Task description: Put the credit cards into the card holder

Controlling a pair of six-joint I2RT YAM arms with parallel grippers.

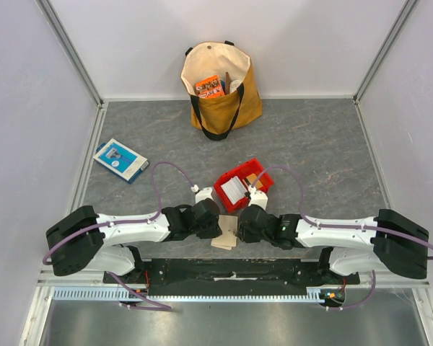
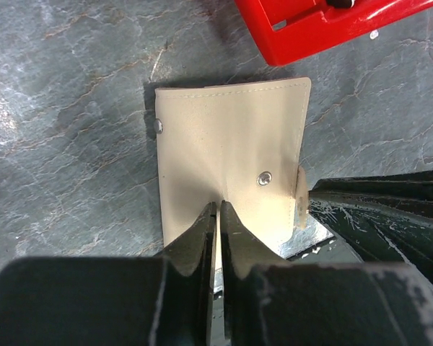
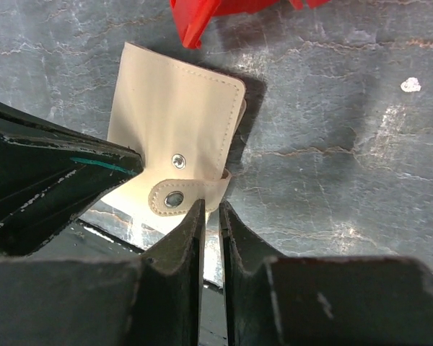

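The beige card holder [image 1: 224, 232] lies flat on the grey table, in front of the red basket. A snap stud and a strap [image 3: 177, 198] with a second stud show on it in the right wrist view. Over the holder's left part, my left gripper has its fingertips close together; whether they pinch the leather is unclear. My right gripper is slightly open at the holder's right side, its tips by the strap's end. Pale, flat card-like pieces [image 1: 234, 189] stand in the red basket [image 1: 224, 197]; single cards cannot be told apart.
A brown-orange item [image 1: 253, 177] also sits in the basket, just beyond the holder. At the far side stands a yellow tote bag [image 1: 234, 112], and a blue and white box [image 1: 121, 160] lies far left. The table's right half is clear.
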